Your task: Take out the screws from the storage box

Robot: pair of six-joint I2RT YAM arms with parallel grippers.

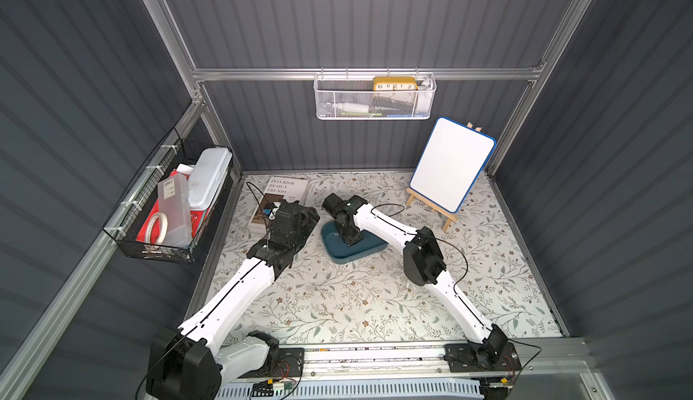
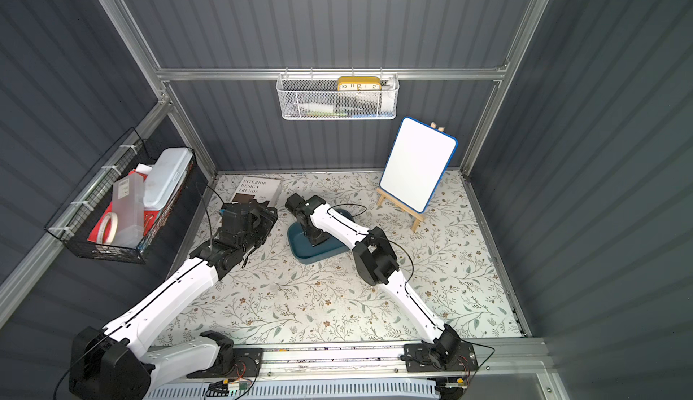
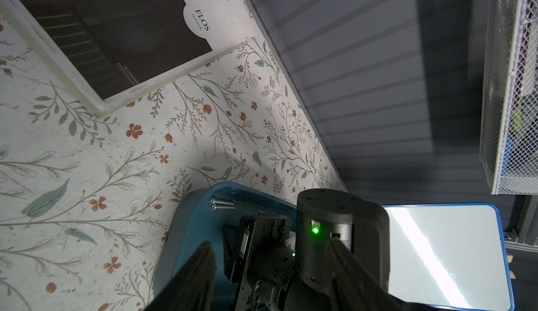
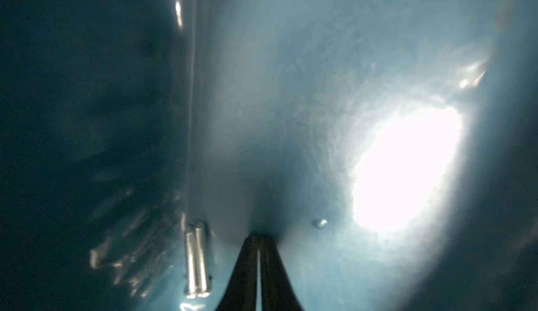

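Observation:
Screws (image 4: 195,260) lie in the blue storage box (image 1: 361,253), along its side just left of my right gripper, which is down inside the box with its dark fingertips together and nothing visible between them. In the left wrist view, screws (image 3: 222,204) also show at the box's far corner. My left gripper hangs above and left of the box, its blurred fingers apart with nothing held; the right arm's housing fills the view beyond them.
A magazine (image 1: 278,187) lies at the back left. A whiteboard on an easel (image 1: 451,162) stands at the back right. A black wire basket (image 1: 180,252) hangs on the left wall, a white mesh basket (image 1: 339,108) at the back. The front table area is clear.

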